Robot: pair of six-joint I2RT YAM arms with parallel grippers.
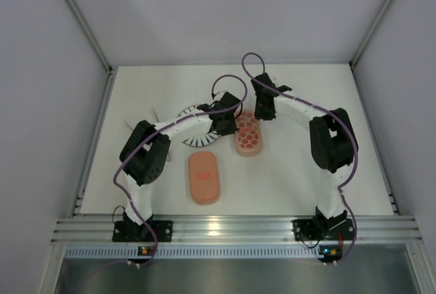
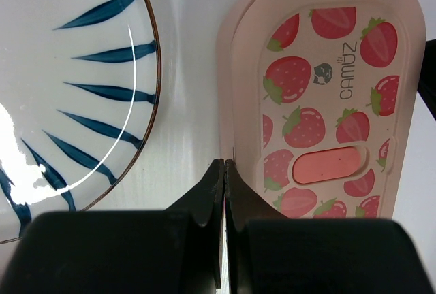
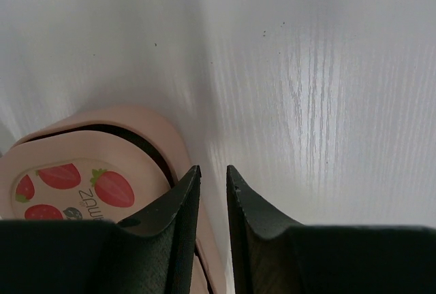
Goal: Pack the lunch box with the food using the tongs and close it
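The pink lunch box with its strawberry lid [image 1: 248,141] lies on the table between my two grippers. In the left wrist view the lid [image 2: 317,127] covers the box, with a strip of the box's edge showing along its left side. My left gripper is shut, its tips at the box's left edge and nothing visible between them. At the box's right side stands my right gripper, its fingers a little apart with nothing between them. The left finger overlaps the box's edge in the right wrist view, where a dark gap runs between lid and box [image 3: 160,129].
A white plate with blue leaf marks [image 1: 199,141] lies left of the lunch box, partly under my left arm. A plain pink-orange box piece [image 1: 204,177] lies in front. Thin utensils [image 1: 155,115] are at the far left. The table's right side is clear.
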